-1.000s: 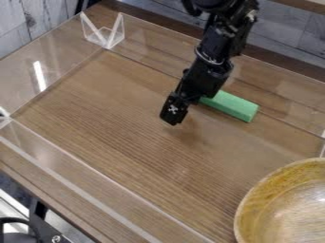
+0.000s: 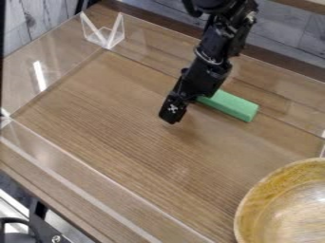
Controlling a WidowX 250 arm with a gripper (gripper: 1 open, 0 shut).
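Note:
My black gripper (image 2: 187, 102) hangs low over the wooden tabletop, its fingers spread open at the left end of a green block (image 2: 233, 105). The block lies on the table, running toward the lower right, and its left end is partly hidden behind the gripper. I cannot tell whether the fingers touch it.
A pale yellow bowl (image 2: 282, 178) sits at the lower right. A clear plastic piece (image 2: 105, 30) stands near the back left. The left and middle of the table (image 2: 114, 152) are otherwise bare, with the table's edge at the lower left.

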